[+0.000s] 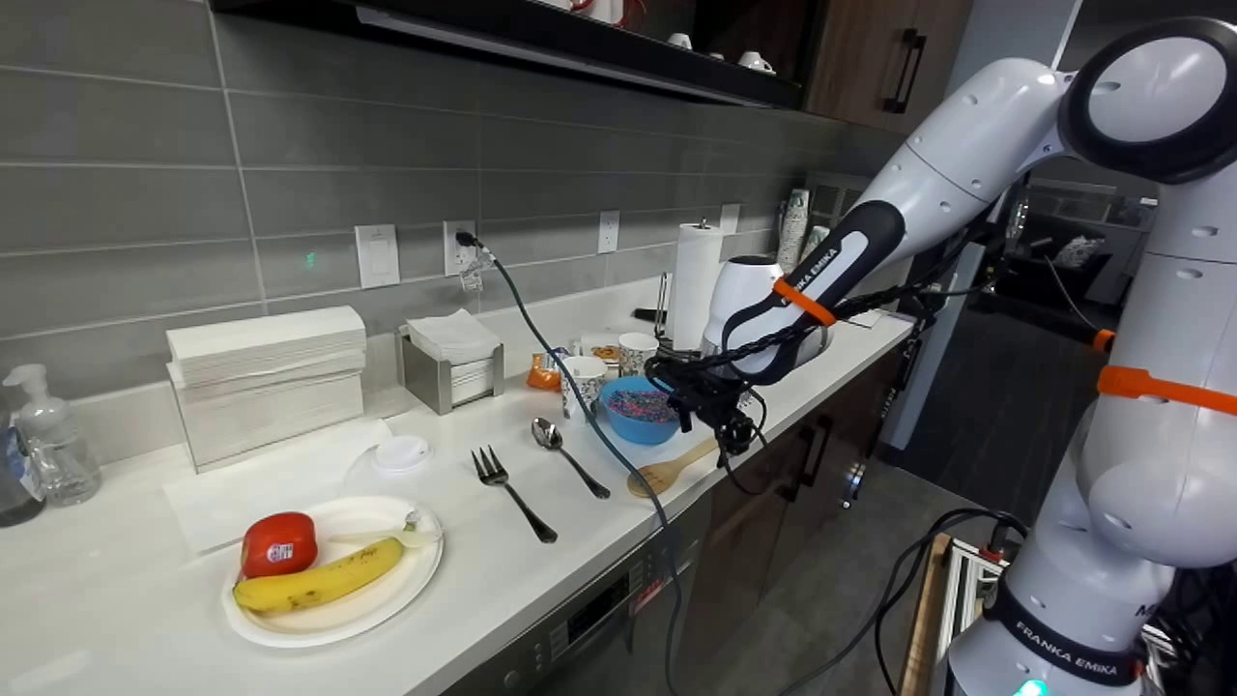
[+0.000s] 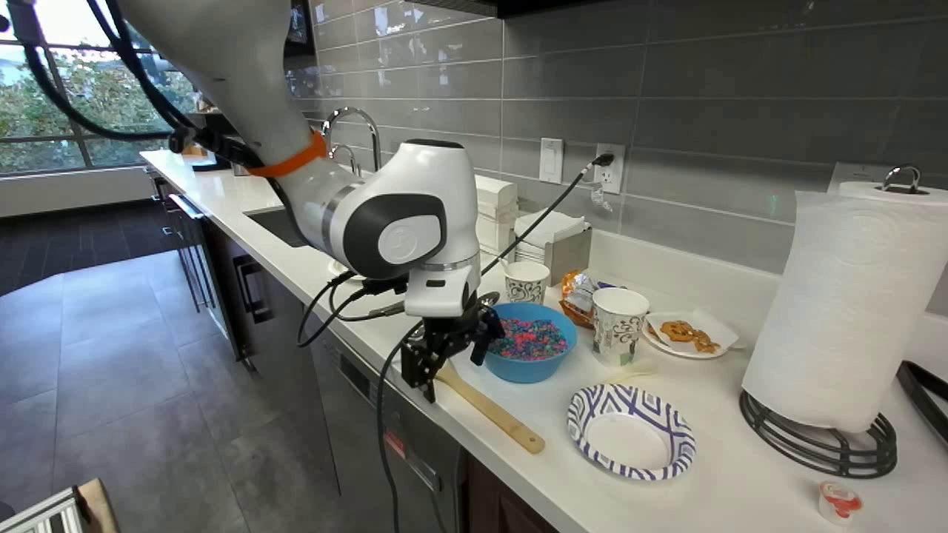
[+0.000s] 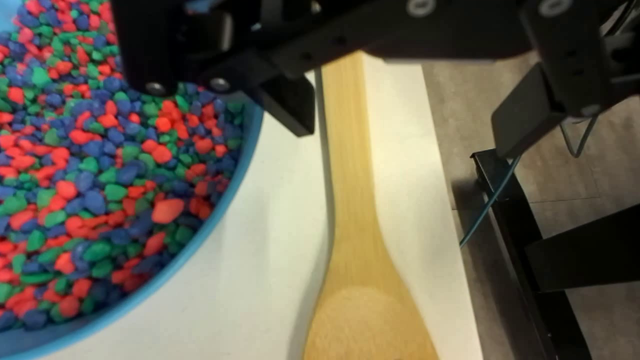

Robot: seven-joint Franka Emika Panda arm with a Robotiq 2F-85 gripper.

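Note:
A wooden spoon [image 1: 661, 476] lies flat near the counter's front edge, its pale handle [image 2: 498, 416] reaching toward the paper bowl in exterior view 2. My gripper [image 2: 454, 377] is low over it, fingers pointing down. In the wrist view the open gripper has one black finger [image 3: 295, 105] left of the handle [image 3: 351, 150] and the other finger [image 3: 525, 117] out to the right, past the counter edge. Nothing is held. Close on the left sits a blue bowl [image 3: 241, 162] full of red, blue and green pebbles.
Patterned paper cups [image 2: 618, 329] stand behind the blue bowl. A blue-and-white paper bowl [image 2: 582, 435] and a paper towel roll [image 2: 826, 311] occupy the nearer counter in exterior view 2. A fork [image 1: 510, 493], a metal spoon [image 1: 568, 456] and a hanging cable [image 1: 597, 435] lie left of the gripper.

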